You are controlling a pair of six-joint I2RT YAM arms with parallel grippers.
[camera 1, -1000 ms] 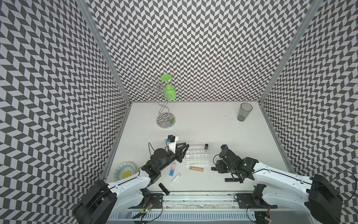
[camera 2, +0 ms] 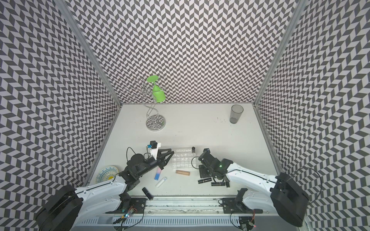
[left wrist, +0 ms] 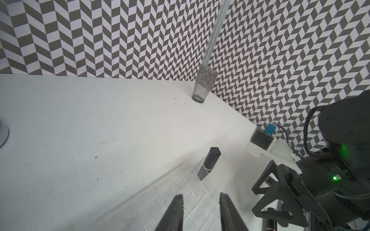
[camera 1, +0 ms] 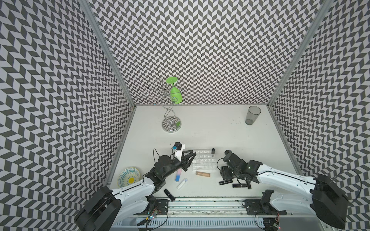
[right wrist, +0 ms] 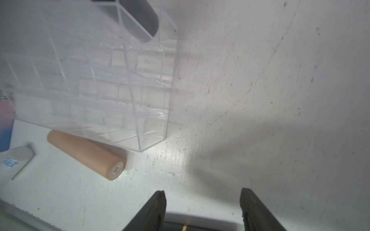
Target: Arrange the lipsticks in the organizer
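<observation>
A clear gridded organizer [camera 2: 183, 161] holds one upright black lipstick [left wrist: 212, 157] at its back right corner. In front lie a tan lipstick [right wrist: 82, 152], a pink-blue tube [camera 1: 178, 175], a white tube [camera 1: 182, 183], a black one [camera 1: 169, 194] at left and several black ones [camera 1: 239, 185] at right. My left gripper is open, empty, above the organizer's left side. My right gripper is open and points down right of the organizer, just behind a black lipstick partly visible at the bottom of the right wrist view.
A patterned bowl [camera 1: 124, 172] sits at front left. A chrome stand [camera 1: 171, 128] with green parts stands at back left, a grey glass [camera 1: 252, 115] at back right. The table behind the organizer is clear.
My right arm has shifted slightly left, and more of a black lipstick shows in front. My left gripper has moved slightly down.
</observation>
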